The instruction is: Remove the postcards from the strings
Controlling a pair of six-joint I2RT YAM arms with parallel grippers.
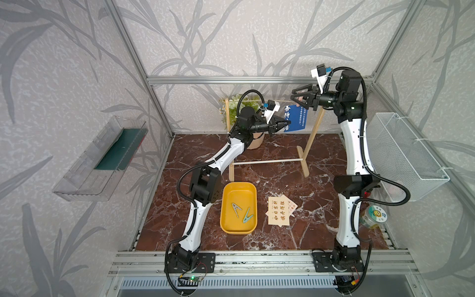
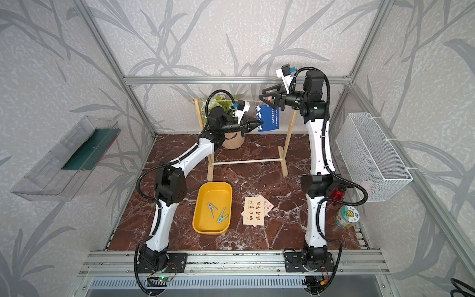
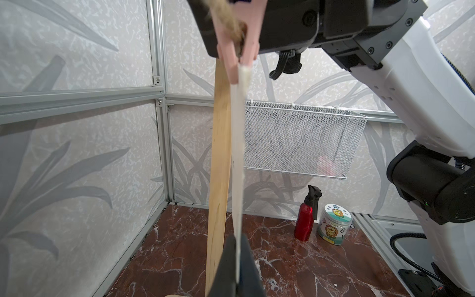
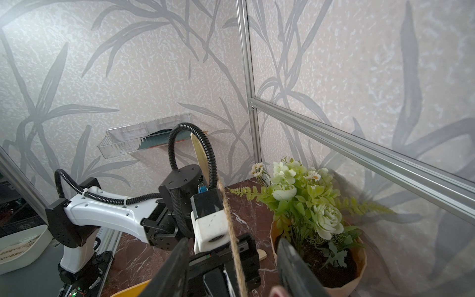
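The blue postcard (image 1: 295, 118) with white writing hangs at the right part of the string, beside the wooden post. Seen edge-on in the left wrist view, the postcard (image 3: 238, 148) runs down between the fingertips of my left gripper (image 1: 289, 122), which is shut on its edge. A pink clip (image 3: 251, 29) sits at the top of the card, on the string. My right gripper (image 1: 293, 94) stands partly open around the string (image 4: 230, 222), at the clip. Only a sliver of the clip shows low in the right wrist view. Several removed postcards (image 1: 279, 211) lie stacked on the table.
The yellow tray (image 1: 239, 186) holds two clips (image 1: 248, 215). A potted plant (image 2: 232, 141) stands behind the left arm. Wooden posts (image 1: 314, 129) hold up the string. At the right are a mesh basket (image 1: 403, 148) and a round tin (image 1: 374, 215).
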